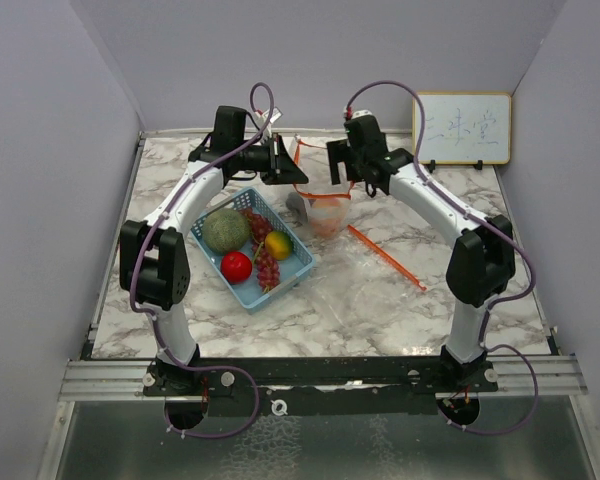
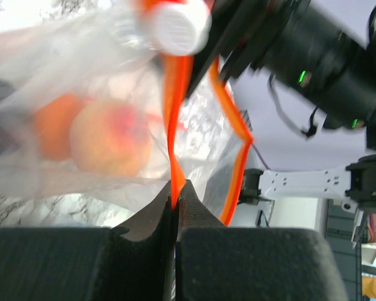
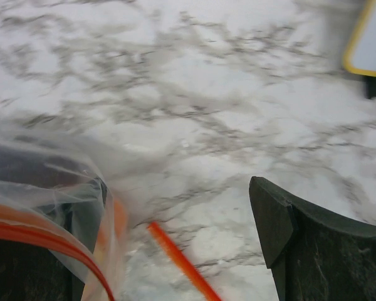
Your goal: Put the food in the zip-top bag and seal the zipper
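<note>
The clear zip bag (image 1: 325, 210) with orange zipper stands at the back middle, pink-orange fruit (image 2: 109, 138) inside. My left gripper is shut on the bag's orange zipper edge. My right gripper (image 1: 345, 160) stands open at the bag's right side; in the right wrist view the bag's rim lies over one finger. A blue basket (image 1: 250, 295) holds a melon (image 1: 226, 230), red tomato (image 1: 236, 266), grapes (image 1: 266, 268) and yellow mango (image 1: 278, 245).
An orange slider strip (image 1: 385, 258) and clear plastic lie on the marble right of the basket. A whiteboard (image 1: 462, 127) stands at the back right.
</note>
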